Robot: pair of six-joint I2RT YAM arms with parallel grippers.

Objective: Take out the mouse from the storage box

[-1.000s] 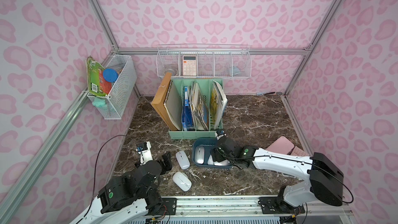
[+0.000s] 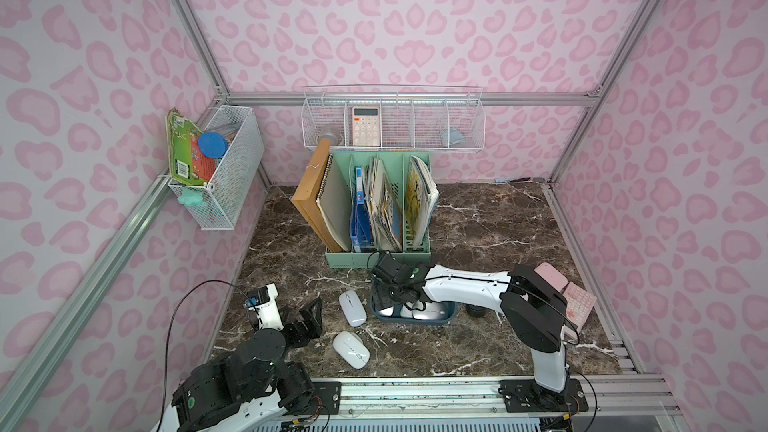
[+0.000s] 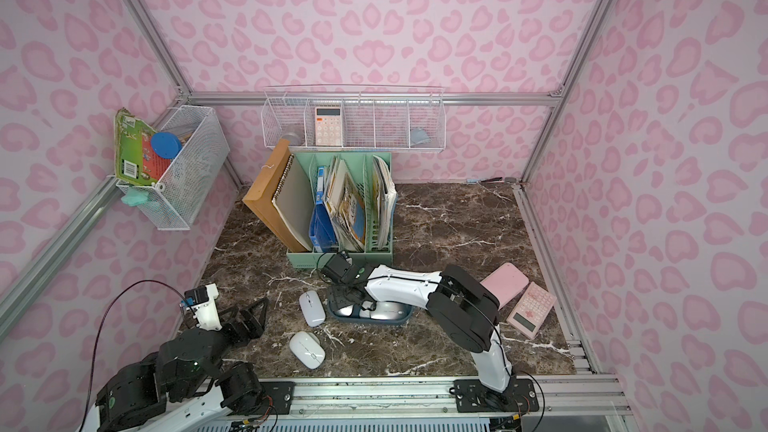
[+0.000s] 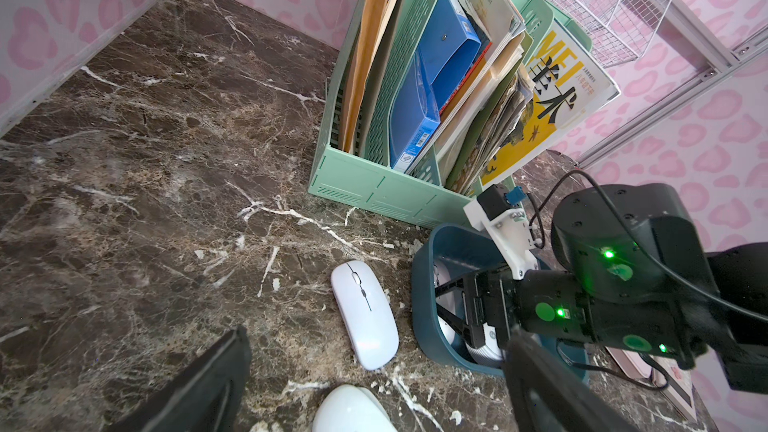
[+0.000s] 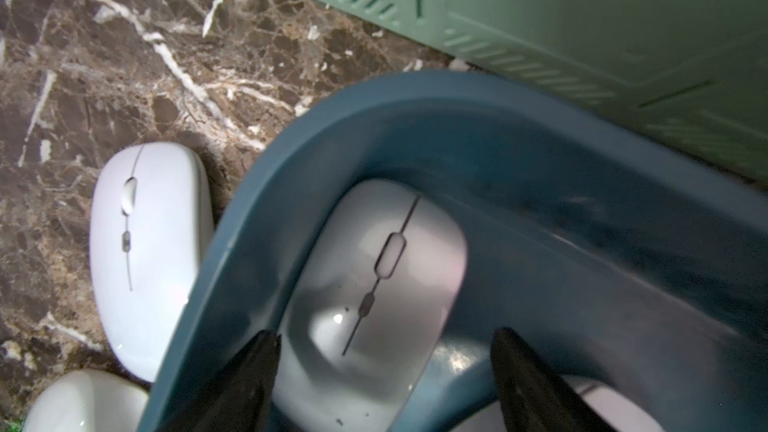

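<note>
The dark blue storage box (image 2: 432,318) sits before the green file organizer. My right gripper is open over its left end, fingers on either side of a white mouse (image 5: 360,288); another mouse (image 5: 608,404) lies beside it in the box. Two white mice lie outside on the marble: one (image 4: 364,312) left of the box, the other (image 4: 352,412) nearer the front edge. My left gripper stands open at the front left, with nothing between its fingers.
The green file organizer (image 2: 376,258) with folders stands just behind the box. A pink pouch (image 3: 504,280) and pink calculator (image 3: 532,308) lie at the right. Marble counter is otherwise clear at left and back right. Wire baskets hang on the walls.
My right arm has moved left, bringing its gripper from the box's middle over the mouse at the left end. The left arm has drawn slightly left.
</note>
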